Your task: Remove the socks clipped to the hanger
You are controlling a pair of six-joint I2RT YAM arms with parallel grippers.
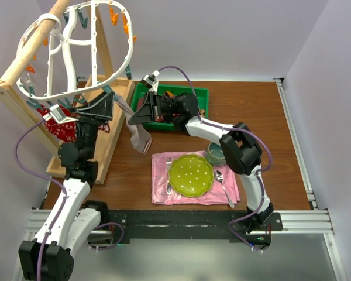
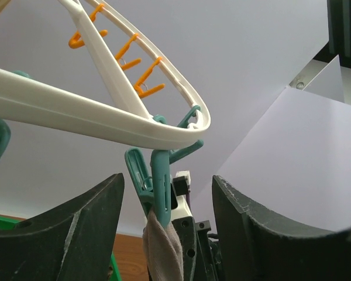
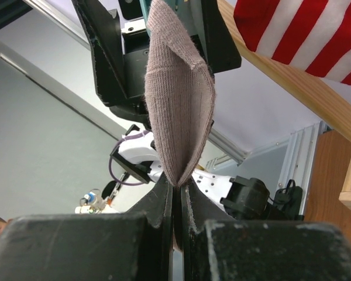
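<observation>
A grey sock (image 1: pixel 140 138) hangs from a teal clip (image 2: pixel 161 187) on the white hanger (image 2: pixel 76 115); the clip's jaws still meet the sock's top. My left gripper is part open, with its fingers on either side of this clip and a gap to each. Lower down, my right gripper is shut on the sock, which stretches up from its fingertips toward the clip. From above, the right gripper (image 1: pixel 132 120) sits just right of the hanger. A red-and-white striped cloth piece (image 3: pixel 307 35) shows at the right wrist view's upper right.
Red patterned cloth (image 1: pixel 57 124) hangs below the hanger, beside the left arm. Behind the right arm is a green bin (image 1: pixel 200 93) with things in it. A green plate (image 1: pixel 191 175) on pink cloth (image 1: pixel 159 190) occupies the front. The table's right side is clear.
</observation>
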